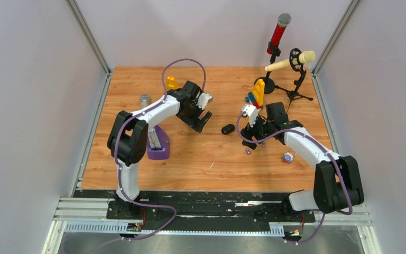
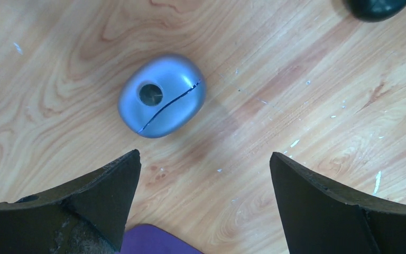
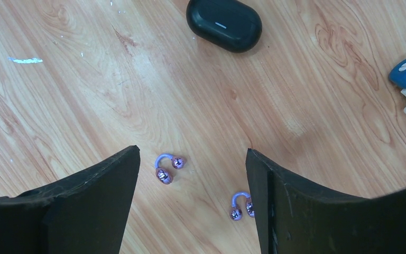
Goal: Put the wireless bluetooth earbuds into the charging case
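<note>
Two shiny purple clip-shaped earbuds lie loose on the table. In the right wrist view one earbud [image 3: 164,175] shows between the fingers, and the second earbud [image 3: 236,212] is partly covered by the right-hand finger. My right gripper is open above them, holding nothing. A metallic blue rounded case [image 2: 177,114], with a dark round spot and a curved seam, rests beyond the fingertips of my left gripper, which is open and empty. From the top it is hidden under that arm. Nearer the middle sits a closed black oval case [image 1: 228,129].
A purple tray-like object [image 1: 159,153] stands left of centre. Toy blocks [image 1: 257,95], a red microphone [image 1: 278,36] and a cream one on stands occupy the back right. A small figure [image 1: 288,157] lies beside the right arm. The front middle is clear.
</note>
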